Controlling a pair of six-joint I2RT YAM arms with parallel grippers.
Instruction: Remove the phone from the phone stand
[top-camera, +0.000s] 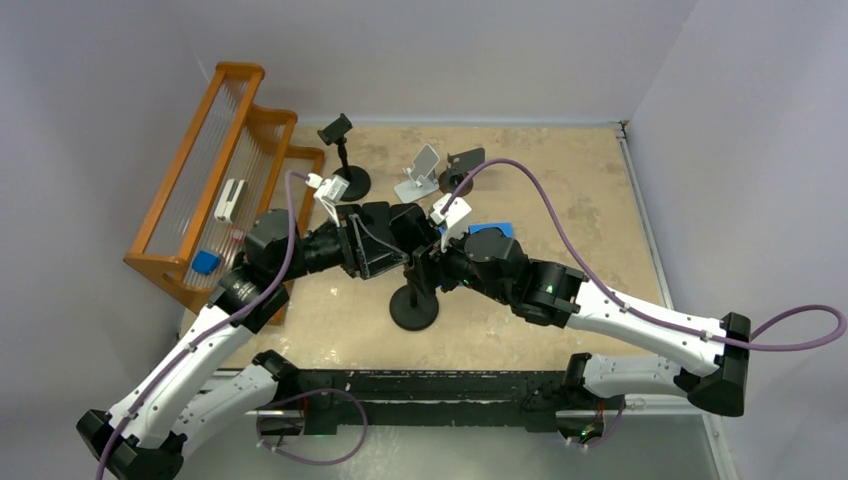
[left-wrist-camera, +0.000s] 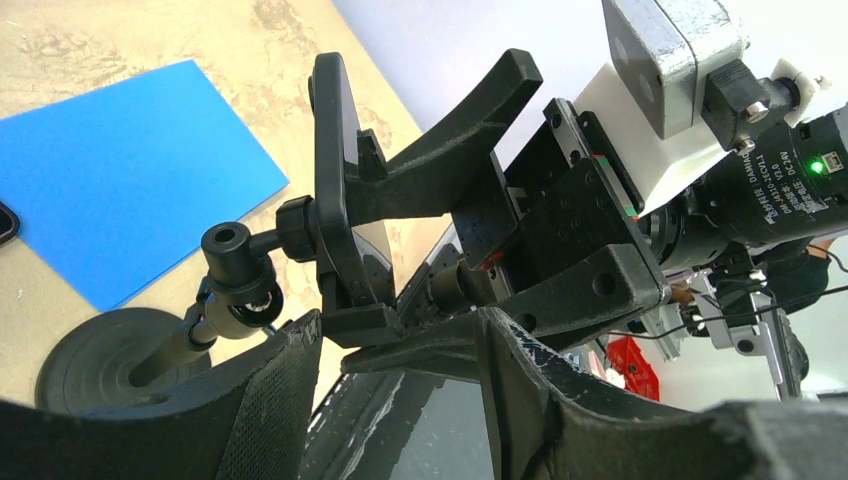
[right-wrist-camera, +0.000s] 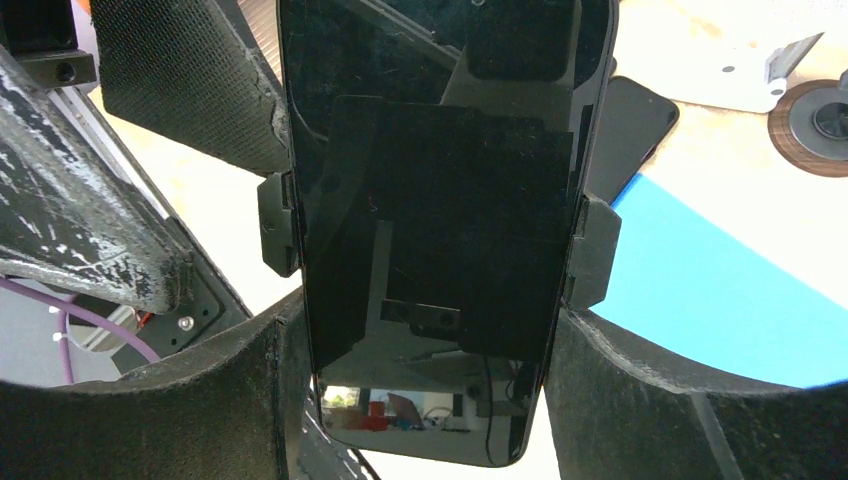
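Observation:
A black phone (right-wrist-camera: 430, 250) stands in a black stand (top-camera: 414, 314) with a round base, near the table's middle. In the left wrist view it shows edge-on (left-wrist-camera: 340, 170), the right gripper beside it with fingers above and below. My left gripper is part open, facing the phone's lower part from the side, with nothing clearly between its fingers. In the right wrist view the phone's glossy face fills the middle, close in front of my right gripper; whether that grips it is unclear.
A wooden shelf (top-camera: 175, 255) stands at left. Other stands, including a silver one (top-camera: 417, 188), are at the back. A blue sheet (left-wrist-camera: 120, 180) lies beyond the phone stand. The table's right side (top-camera: 600, 200) is clear.

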